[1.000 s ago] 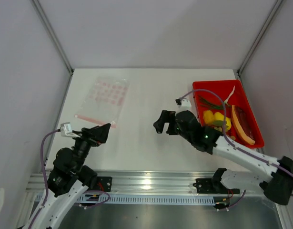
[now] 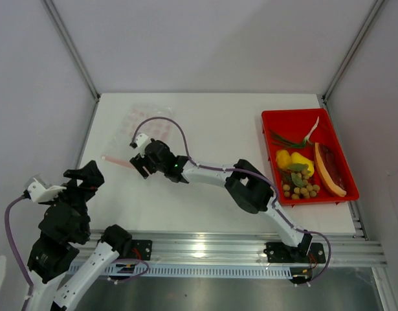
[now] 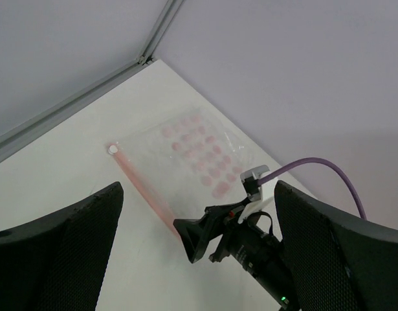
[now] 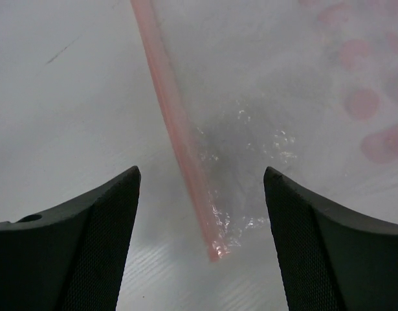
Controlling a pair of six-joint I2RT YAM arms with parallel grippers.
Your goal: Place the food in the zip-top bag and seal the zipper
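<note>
A clear zip top bag (image 2: 124, 133) with pink dots lies flat at the table's back left, its pink zipper strip (image 3: 147, 192) facing the front. Over the strip's right end is my right gripper (image 2: 141, 166), its fingers apart; in the right wrist view the strip's end (image 4: 211, 240) shows between them, not gripped. My left gripper (image 2: 87, 176) stands open at the front left, clear of the bag, with nothing between its fingers. The food sits in a red bin at the right: yellow peppers (image 2: 303, 163), green onions (image 2: 301, 140) and small round potatoes (image 2: 301, 192).
The red bin (image 2: 271, 146) takes up the right end of the table and also holds a long tan-and-dark-red piece (image 2: 328, 168). Bare white table (image 2: 218, 129) lies between bag and bin. Walls border the back and sides.
My right gripper has swept left from beside the bin to the bag's zipper end. The left gripper has moved left, away from the bag. The bag stays in place.
</note>
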